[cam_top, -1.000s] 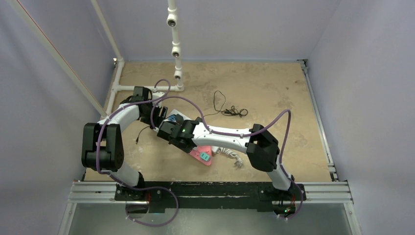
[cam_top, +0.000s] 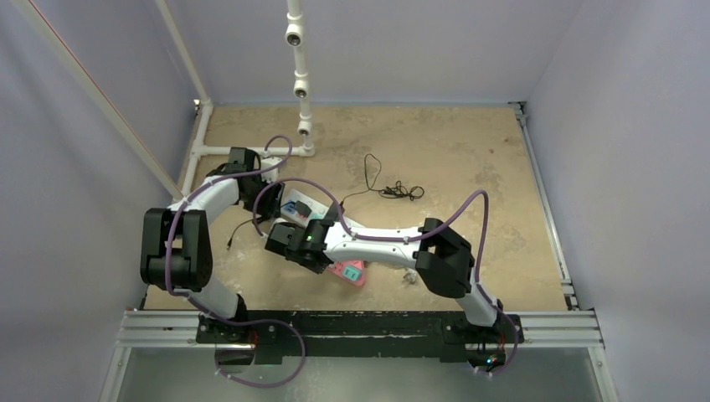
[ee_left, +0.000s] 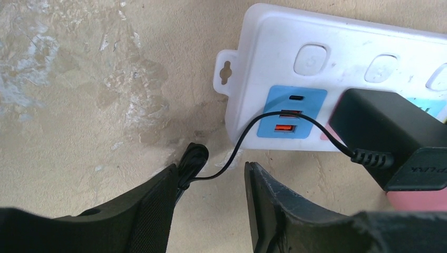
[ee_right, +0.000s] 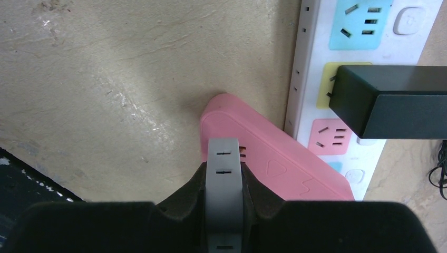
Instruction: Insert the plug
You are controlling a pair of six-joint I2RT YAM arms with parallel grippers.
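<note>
A white power strip (ee_left: 337,31) with coloured socket patches lies centre-left, a black adapter (ee_left: 390,137) over it. Its thin cable crosses the USB patch to a black cord bundle (ee_left: 192,158) by my left gripper. These fingertips stand apart; whether anything is held between them is unclear. My right gripper is shut on a grey slotted block (ee_right: 224,184), above a pink power strip (ee_right: 269,174) beside the white one. Whether the adapter's pins are in a socket is not clear.
A coiled black cable (cam_top: 400,192) lies right of centre, and a white cord (cam_top: 409,276) shows by the right arm. The back and right of the board are mostly clear. White pipe framing (cam_top: 201,134) borders the left arm.
In the top view the right arm has moved slightly left and toward the front. The left arm is almost unchanged.
</note>
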